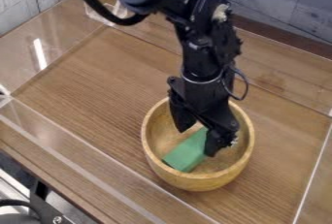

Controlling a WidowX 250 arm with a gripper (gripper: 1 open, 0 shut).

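A tan bowl (169, 170) stands on the wooden table toward the front right, with a green object (185, 152) lying in it. The black arm comes down from the top, and its gripper (195, 119) is open over the bowl, its fingers reaching down around the upper end of the green object. Whether the fingers touch it cannot be made out.
The wooden table (84, 102) is clear to the left of the bowl and behind it. A pale wall runs along the back right, and a clear object sits at the top left edge. A black cable lies at the bottom left.
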